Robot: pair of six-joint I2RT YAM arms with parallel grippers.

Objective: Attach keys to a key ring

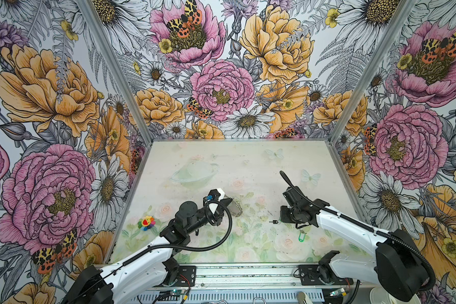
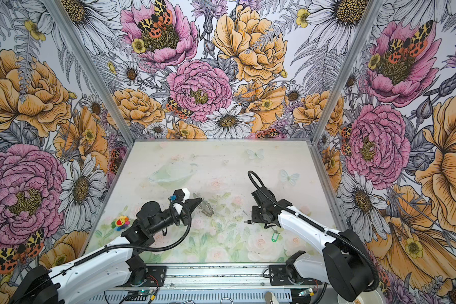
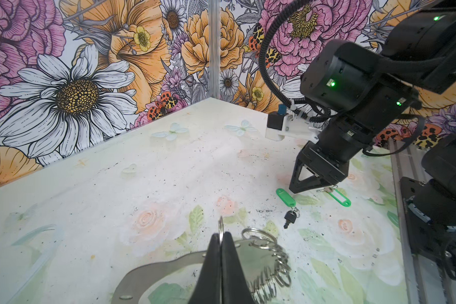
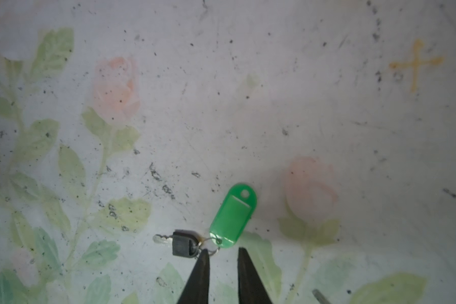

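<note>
My left gripper is shut at the metal key ring [image 3: 268, 273], a loop with a chain and grey plate below it; whether any thin part is held is unclear. On the table lies a green tag [image 4: 233, 215] with a small ring and a black-headed key [image 4: 185, 244] attached. My right gripper is part open just above this key and tag, pointing down, nothing visible between its fingers. A second green tag with a ring [image 3: 339, 197] lies to its near right.
A colourful flower-shaped object [image 1: 147, 223] sits at the left front. The back of the table [image 1: 243, 157] is clear. The rail edge runs along the front.
</note>
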